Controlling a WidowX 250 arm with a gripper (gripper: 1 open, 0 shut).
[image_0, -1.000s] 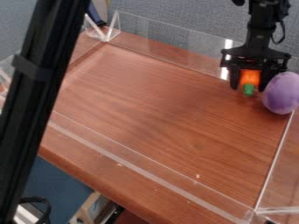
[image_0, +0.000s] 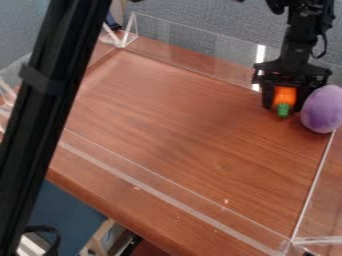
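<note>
My gripper (image_0: 285, 92) is low at the back right of the wooden tray, around an orange toy with a green end (image_0: 285, 98), which looks like a carrot. Whether its fingers are closed on the toy I cannot tell. A purple egg-shaped object (image_0: 322, 110) lies just right of the gripper, close against it.
Clear plastic walls (image_0: 160, 190) edge the wooden surface (image_0: 174, 130), whose middle and left are clear. A black post (image_0: 51, 110) crosses the left foreground.
My gripper has shifted very slightly, staying around the orange toy beside the purple object; otherwise little differs.
</note>
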